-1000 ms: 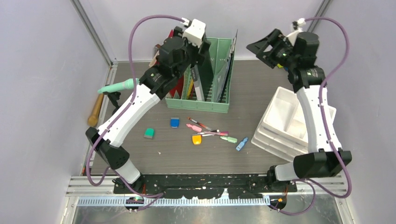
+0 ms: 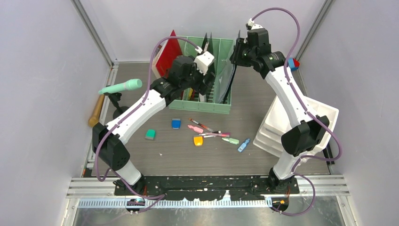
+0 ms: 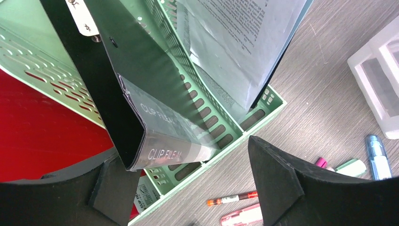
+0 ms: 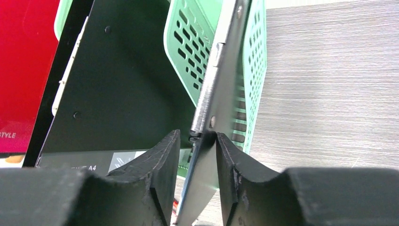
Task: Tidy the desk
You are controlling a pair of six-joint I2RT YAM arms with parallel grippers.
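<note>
In the top view, a green file rack [image 2: 200, 106] holds folders standing upright. My left gripper [image 2: 206, 85] is over its middle, its fingers wide apart. The left wrist view shows a black clip file [image 3: 117, 94] between those fingers, leaning in its slot, with space to the right finger [image 3: 277, 179]. At the rack's right side is my right gripper [image 2: 236, 52]. Its fingers straddle the spine of a grey-black file [image 4: 207, 101] in the right wrist view; they are close together but a gap shows at the left finger. A red folder [image 2: 169, 56] stands at the rack's left.
Pens and highlighters [image 2: 211, 135] lie in front of the rack, with blue [image 2: 176, 123], yellow [image 2: 198, 141] and green [image 2: 150, 134] small items nearby. White stacked trays [image 2: 270, 134] stand right, under the right arm. A mint microphone on a stand is at left. Front desk is scattered with pens, highlighters and small coloured items.
My right gripper has swung left from the open space to the file at the rack's right side, and its fingers have drawn closer. The left gripper has come down and forward over the rack.
</note>
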